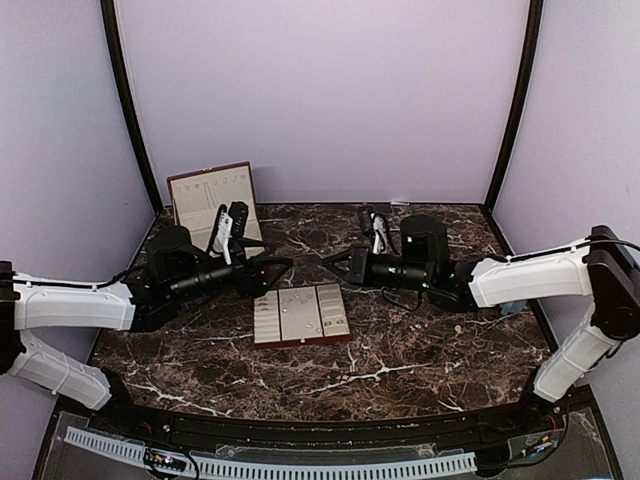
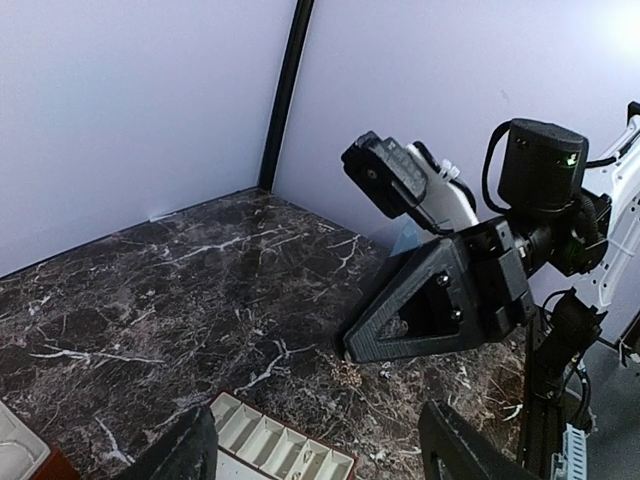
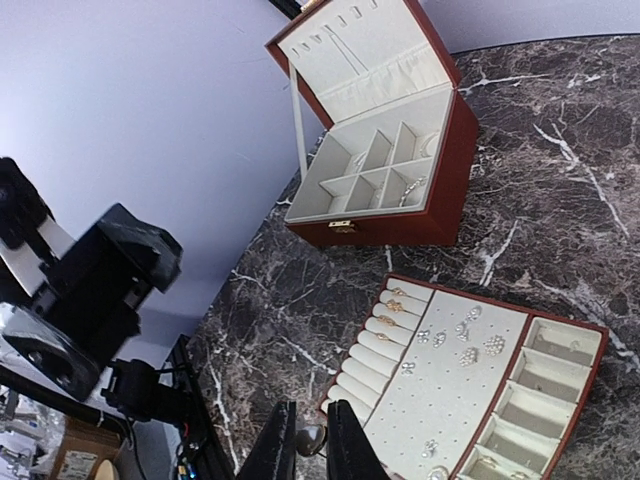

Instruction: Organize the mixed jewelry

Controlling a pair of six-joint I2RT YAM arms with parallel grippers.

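My right gripper (image 1: 330,266) is raised above the back edge of the flat jewelry tray (image 1: 302,341). In the right wrist view it is shut on a small shiny silvery piece (image 3: 311,439), too small to identify. Facing it across a short gap, my left gripper has its fingers apart and empty. The tray has ring rolls (image 3: 365,368) with several gold rings, a pale middle panel (image 3: 410,420) with several sparkling earrings (image 3: 469,356), and a column of compartments (image 3: 535,410). Behind it stands the open jewelry box (image 3: 455,185), pieces lying in its compartments.
Necklaces hang inside the box's raised lid (image 3: 345,45). A few small loose pieces (image 1: 420,325) lie on the dark marble table (image 1: 400,370) right of the tray. The table's back middle and front are clear.
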